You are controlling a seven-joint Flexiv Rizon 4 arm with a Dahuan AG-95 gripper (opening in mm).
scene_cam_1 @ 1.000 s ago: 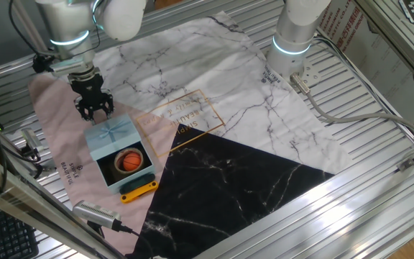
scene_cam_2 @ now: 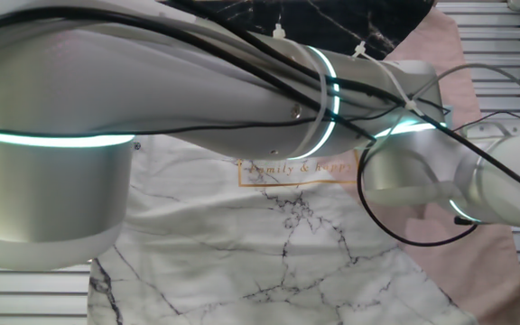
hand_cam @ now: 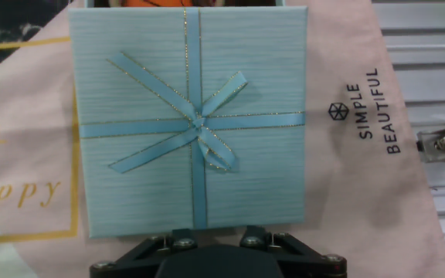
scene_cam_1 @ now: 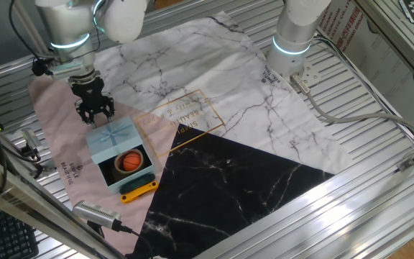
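A light blue box (scene_cam_1: 146, 177) sits on the pink part of the cloth, its lid (scene_cam_1: 113, 138) lying across the rear part and leaving the front part uncovered. Inside that uncovered part, a small orange basketball (scene_cam_1: 131, 161) rests within a brown ring (scene_cam_1: 119, 170). My gripper (scene_cam_1: 97, 119) is at the lid's rear edge, its fingers apart with nothing seen between them. From the wrist, the ribbon-bowed lid (hand_cam: 145, 93) fills the middle, and both fingertips (hand_cam: 184, 238) stand at its near edge. Whether they touch it is hard to tell. The arm blocks the box in exterior view 2.
A yellow and black tool (scene_cam_1: 139, 192) lies against the box's front side. The black marble cloth (scene_cam_1: 228, 187) and the white marble cloth (scene_cam_1: 185, 61) are clear. A silver device with a cable (scene_cam_1: 97, 214) stands near the front left.
Over the last second, my gripper and the lid have shifted slightly forward, toward the open part of the box. The ball, ring and tool look unmoved.
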